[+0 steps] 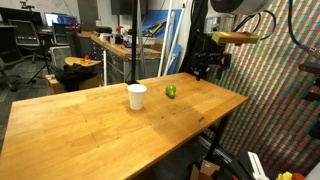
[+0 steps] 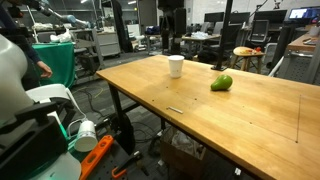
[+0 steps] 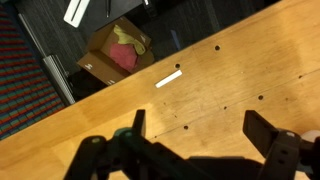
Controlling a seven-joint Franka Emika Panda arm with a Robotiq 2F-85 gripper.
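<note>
A white cup stands upright on the wooden table. It also shows in exterior view 2. Beside it, apart from it, lies a green fruit or vegetable, seen nearer the camera in exterior view 2. My gripper hangs above the table with its fingers wide apart and only tabletop between them. From outside it appears dark and small, clear of both the cup and the green item. A thin white stick lies near the table's edge.
Below the table edge an open cardboard box holds reddish and yellow stuff. A striped curtain hangs beyond the arm. Most of the tabletop is bare. Chairs and desks stand in the background.
</note>
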